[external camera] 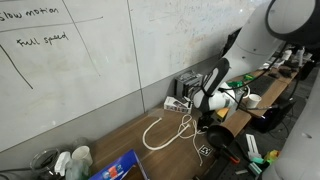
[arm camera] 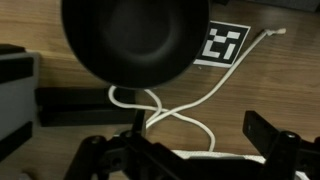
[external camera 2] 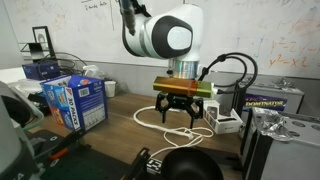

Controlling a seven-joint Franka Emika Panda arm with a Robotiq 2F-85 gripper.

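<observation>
My gripper (external camera 2: 179, 110) hangs above the table, pointing down with its fingers wide open and nothing between them. In the wrist view, its fingers (arm camera: 265, 132) stand apart, with a white rope (arm camera: 205, 99) on the wooden table below. Part of the rope crosses over itself near the black pan (arm camera: 135, 45), which fills the upper left of that view. From the second exterior view, the pan (external camera 2: 192, 163) sits in the foreground, nearer the camera than the gripper, while the rope (external camera 2: 150, 127) lies behind it in loose curves.
A blue box (external camera 2: 88, 103) stands on the left and a silver toaster-like appliance (external camera 2: 270, 140) on the right. Behind the rope is a white box (external camera 2: 224, 118). A printed marker (arm camera: 220, 45) lies beside the pan. Bare wood (external camera: 130, 138) shows at the table's middle.
</observation>
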